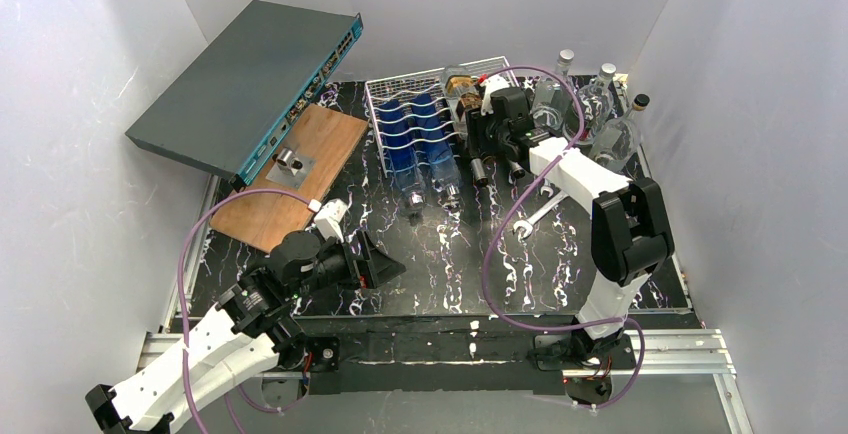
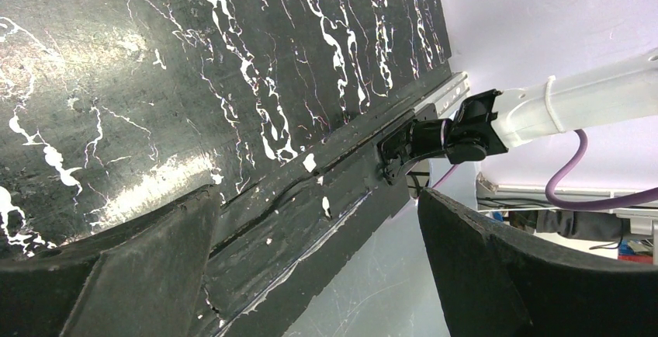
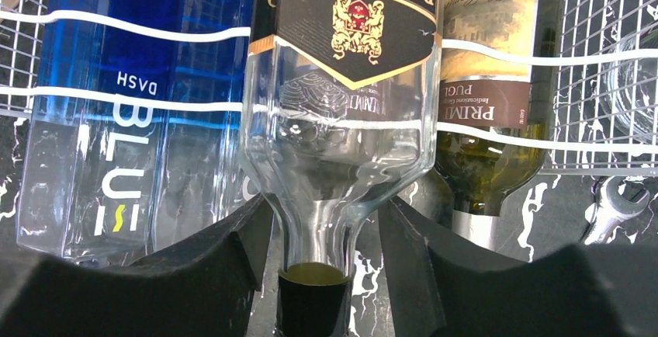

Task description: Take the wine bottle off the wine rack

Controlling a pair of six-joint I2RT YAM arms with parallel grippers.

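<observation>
A white wire rack (image 1: 390, 89) holds two blue bottles (image 1: 397, 129), a clear bottle with a black label (image 3: 341, 19) and a green wine bottle (image 3: 489, 81). My right gripper (image 1: 480, 129) is over the rack; in its wrist view (image 3: 316, 217) its fingers stand either side of the clear bottle's neck, part open; contact cannot be told. My left gripper (image 1: 375, 266) hangs open above the front left of the counter, with nothing between its fingers in the left wrist view.
Clear bottles (image 1: 615, 142) stand at the back right, with wrenches (image 1: 540, 216) in front. A wooden board (image 1: 250, 224) lies at left under a grey metal unit (image 1: 240, 84). The front middle counter (image 1: 450, 274) is clear.
</observation>
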